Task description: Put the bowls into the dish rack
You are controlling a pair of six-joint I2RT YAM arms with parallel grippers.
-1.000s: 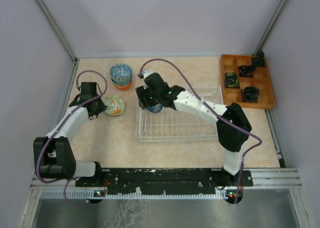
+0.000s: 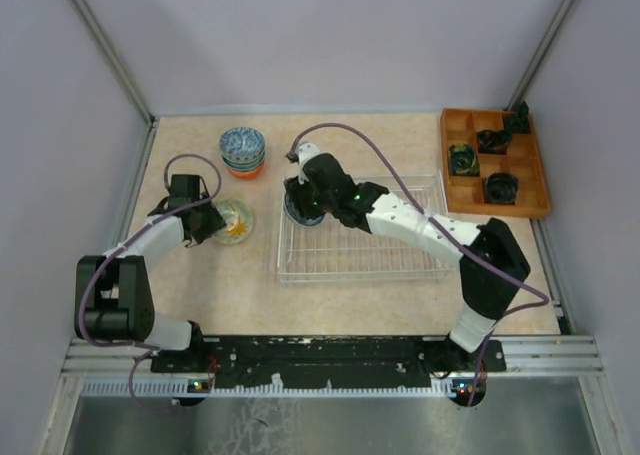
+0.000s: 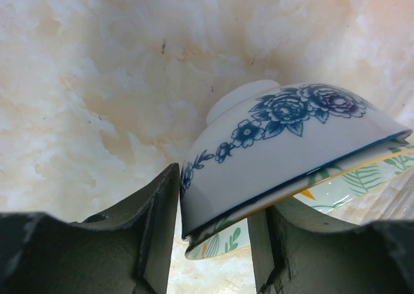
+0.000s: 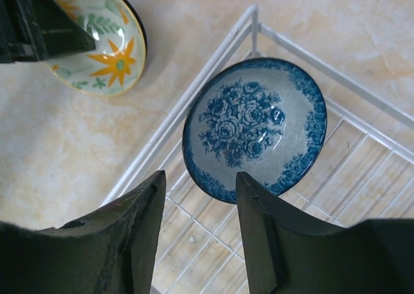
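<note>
In the left wrist view a white bowl with blue flowers stands tilted, with a leaf-patterned, yellow-rimmed interior under its dark rim; whether this is one bowl or two nested is unclear. My left gripper is open, fingers apart around the near rim. A blue-and-white bowl leans in the left back corner of the white wire dish rack. Over its near edge is my right gripper, its fingers parted and nothing gripped. Several stacked bowls stand at the back left.
A wooden compartment box with dark cups sits at the back right. Most of the rack is empty. Bare table lies left of the rack, and the rack's raised rails run close to the right gripper.
The left gripper and the leaf-patterned bowl have shifted slightly right and toward the front. The right gripper has moved a little right, while the blue bowl stays in the rack corner.
</note>
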